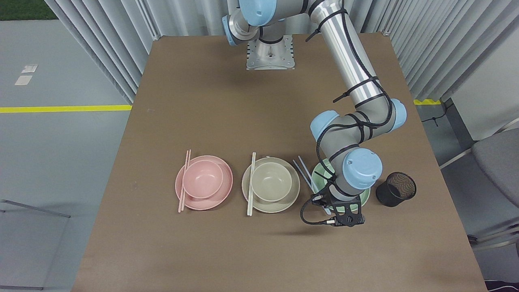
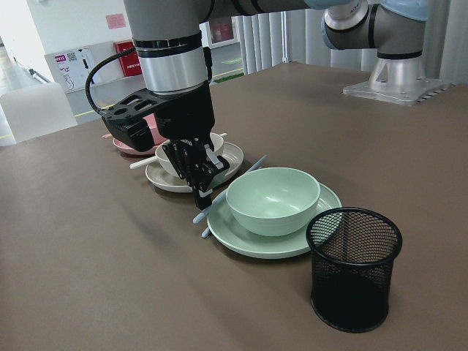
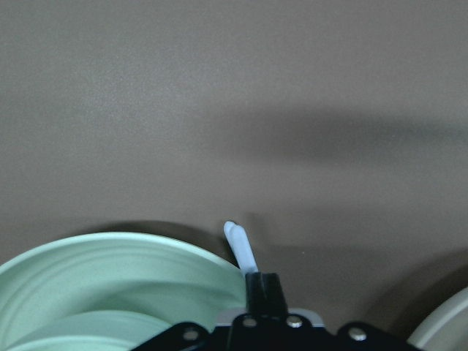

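Note:
Pale blue chopsticks (image 1: 302,172) (image 2: 254,167) lie slanted at the left side of the green plate (image 2: 256,246), which holds a green bowl (image 2: 273,197). My black gripper (image 2: 205,191) is down at these chopsticks, beside the plate's rim; a chopstick end (image 3: 238,241) pokes out beyond the fingertips in the wrist view. The fingers look close together, seemingly on a chopstick, though the hold is unclear. The front view hides the fingertips under the arm.
A beige plate and bowl (image 1: 271,182) with white chopsticks (image 1: 250,194) and a pink set (image 1: 202,180) with pink chopsticks stand to the left. A black mesh cup (image 1: 395,190) stands right of the green set. The table's front area is clear.

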